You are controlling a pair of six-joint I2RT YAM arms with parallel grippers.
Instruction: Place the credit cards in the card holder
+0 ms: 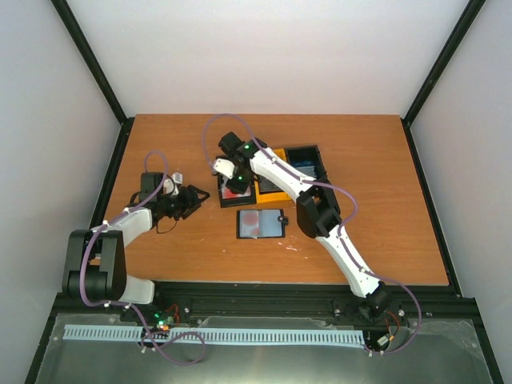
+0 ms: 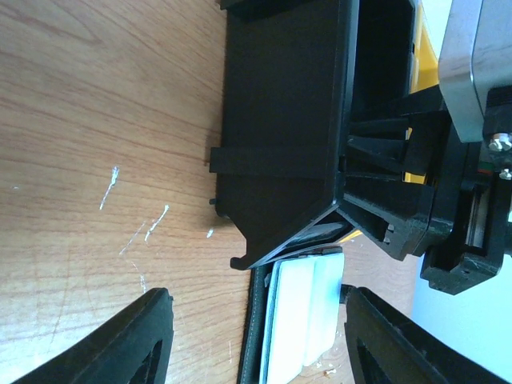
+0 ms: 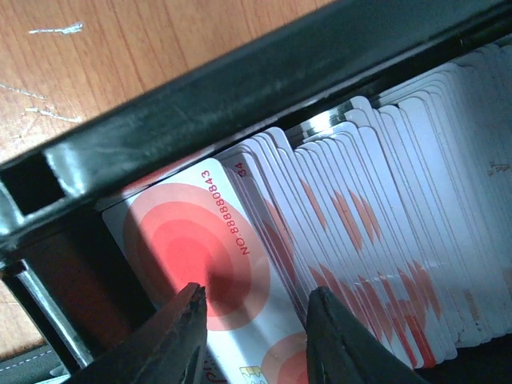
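Observation:
Several white credit cards [image 3: 200, 240] with red circles lean in a row inside a black bin; the front one lies flattest, its red face up. My right gripper is open over that front card, fingertips low and close to it; whether they touch I cannot tell. The open card holder [image 1: 260, 224] lies on the table in front of the bins, a reddish card showing in its left half and pale blue on its right. Left of the bins, my left gripper [image 1: 198, 198] hovers open and empty. Part of the holder [image 2: 300, 312] shows between its fingers in the left wrist view.
A yellow bin [image 1: 273, 197] and another black bin [image 1: 306, 157] stand right of the card bin [image 2: 280, 104], partly under the right arm. The bin's black wall [image 3: 224, 96] rises beside the cards. Bare table lies at far right and front.

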